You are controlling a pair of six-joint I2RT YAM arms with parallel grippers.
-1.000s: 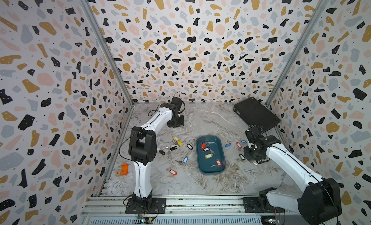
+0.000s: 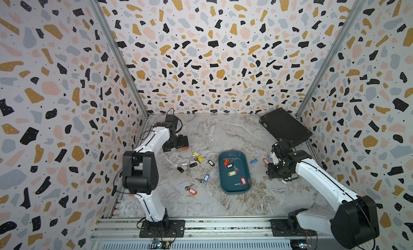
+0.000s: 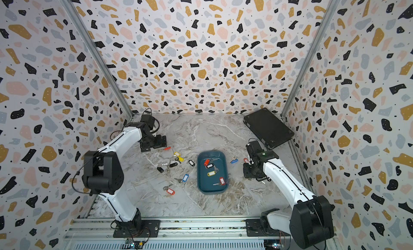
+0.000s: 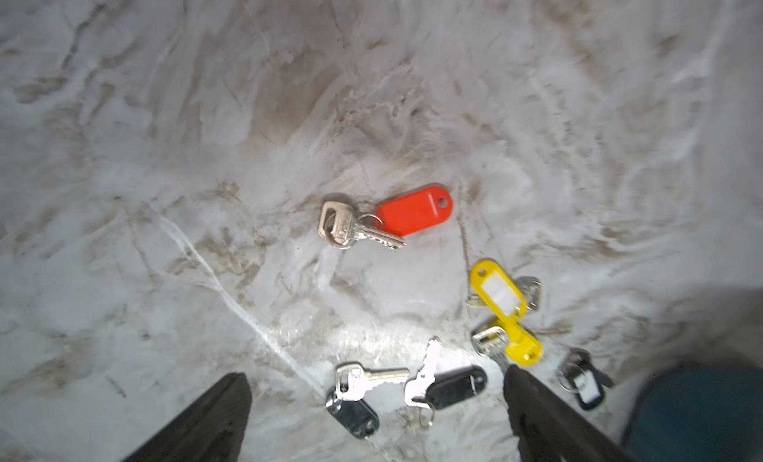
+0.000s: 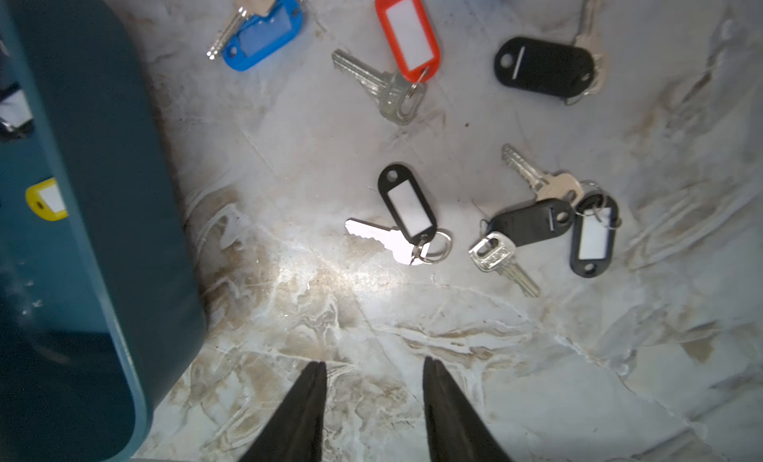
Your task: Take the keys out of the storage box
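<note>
The teal storage box (image 2: 234, 187) stands right of centre, holding keys with red, black and yellow tags (image 2: 231, 173). My left gripper is open over the table at the left, above a key with a red tag (image 4: 413, 210) and near yellow-tagged (image 4: 498, 289) and black-tagged keys. My right gripper hangs just right of the box, its fingers apart with nothing between them, above loose keys with black (image 5: 405, 203), red and blue tags.
A black flat panel (image 2: 284, 126) lies at the back right. The back middle of the marble table is clear. Loose keys lie on both sides of the box.
My left arm has swung left and toward the front from the back middle. The right gripper has shifted slightly.
</note>
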